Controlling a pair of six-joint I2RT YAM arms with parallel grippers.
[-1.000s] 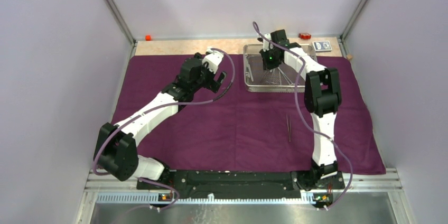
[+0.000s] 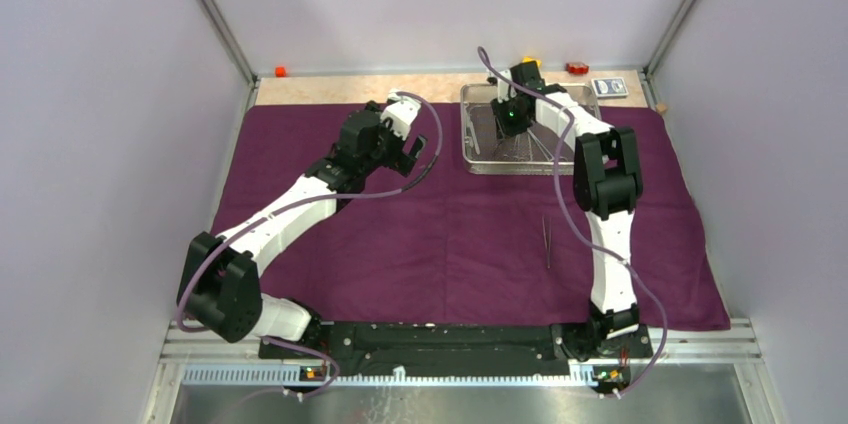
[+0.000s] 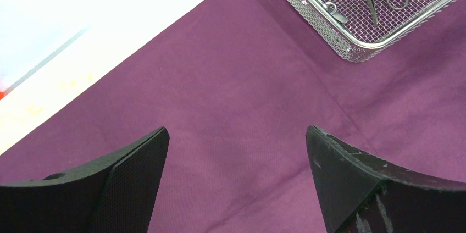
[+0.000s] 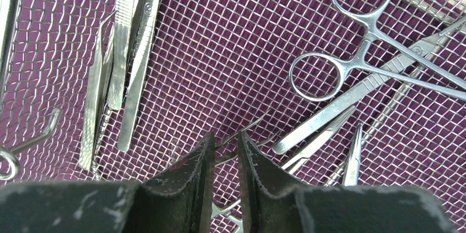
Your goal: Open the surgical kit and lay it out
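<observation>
The wire instrument tray (image 2: 478,166) lies at the back right on purple cloth, holding scissors (image 4: 368,35), several tweezers (image 4: 137,79) and other steel instruments. My right gripper is down inside the tray over thin curved-tipped instruments, its fingertips a small gap apart; whether anything is between them is unclear. My left gripper stands open over empty cloth left of the tray, which shows at the upper right of the left wrist view. A slender instrument (image 2: 547,244) lies on the cloth in front of the tray.
The cloth's left and middle are bare. On the back ledge are a small orange block (image 2: 280,71), a red object (image 2: 577,67) and a silver box (image 2: 609,87). Hoses run along both arms.
My right gripper and wrist have shifted slightly within the tray over the last second. The left arm is unchanged.
</observation>
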